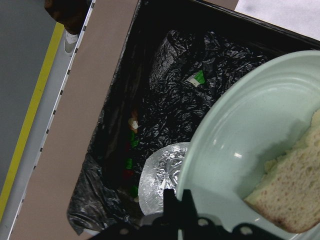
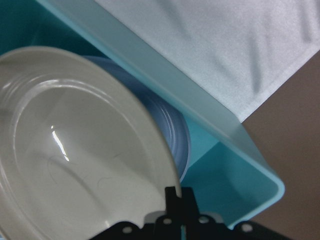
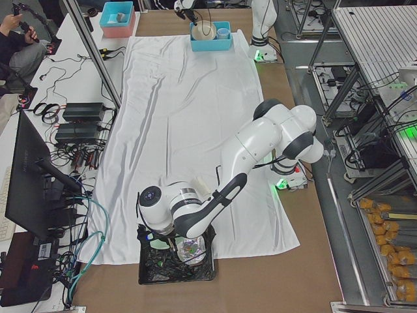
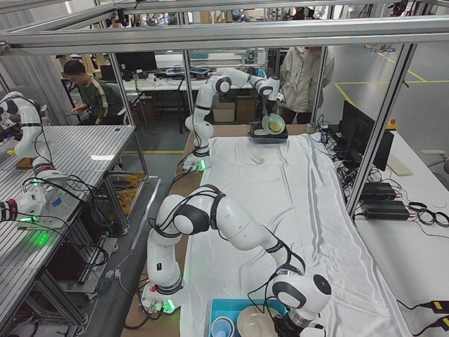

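A pale green plate (image 1: 225,140) carrying a slice of bread (image 1: 285,190) hangs over the black bag-lined tray (image 3: 176,274), which holds scraps and a foil dish (image 1: 157,175). My left gripper is shut on the plate's rim. A cream plate (image 2: 80,140) is in my right gripper, shut on its rim, over the blue bin (image 4: 221,309). A blue plate (image 2: 167,130) lies beneath it in that bin, with a blue cup (image 4: 222,328) beside it.
A white cloth (image 3: 182,111) covers most of the table, largely clear between the tray and the bin. A monitor and cables (image 3: 36,182) line one side; metal frame posts stand around.
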